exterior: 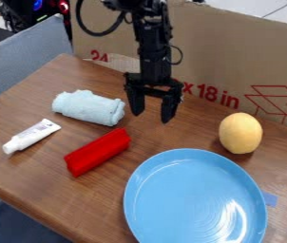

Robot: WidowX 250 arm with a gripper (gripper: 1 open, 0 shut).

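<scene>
My gripper (pixel 151 108) hangs open over the back middle of the wooden table, its two black fingers pointing down with nothing between them. To its left lies a rolled light-blue cloth (pixel 87 106). A red block (pixel 97 152) lies on its side at the front left, with a white tube (pixel 30 136) left of it. A pale yellow potato-like object (pixel 240 134) sits to the right of the gripper. A large blue plate (pixel 195 197) takes up the front right.
A cardboard panel (pixel 230 58) stands along the back of the table. A grey padded edge (pixel 15 62) borders the left. Bare table (pixel 172 134) lies between plate and gripper.
</scene>
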